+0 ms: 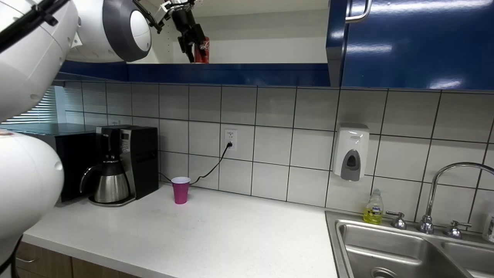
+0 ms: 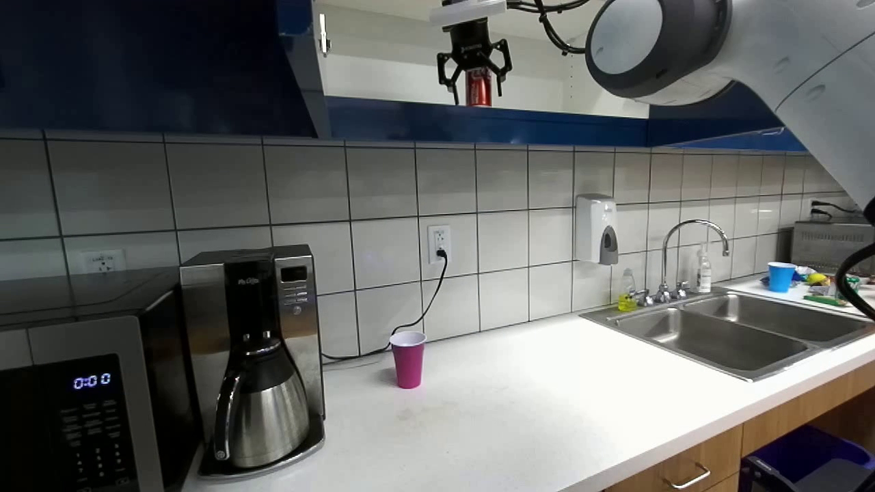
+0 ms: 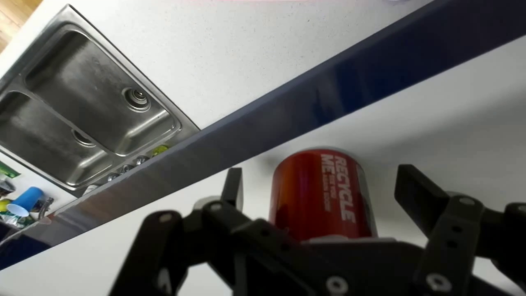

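Note:
A red soda can (image 3: 315, 195) stands inside the open upper cabinet, just behind its blue front edge. My gripper (image 2: 478, 91) is open over the can, with one finger on either side. In the wrist view, gaps show between the can and both fingers, and white shelf is visible on each side of it. In exterior view 1 the can (image 1: 204, 50) is partly covered by the fingers, and its base meets the cabinet edge line.
The blue cabinet edge (image 1: 231, 74) runs along the shelf front. To the right, the shelf is empty up to a blue door (image 1: 417, 46). Below, the counter (image 1: 222, 231) holds a pink cup (image 1: 180, 190) and a coffee maker (image 1: 134, 160), with a sink (image 1: 389, 243) at right.

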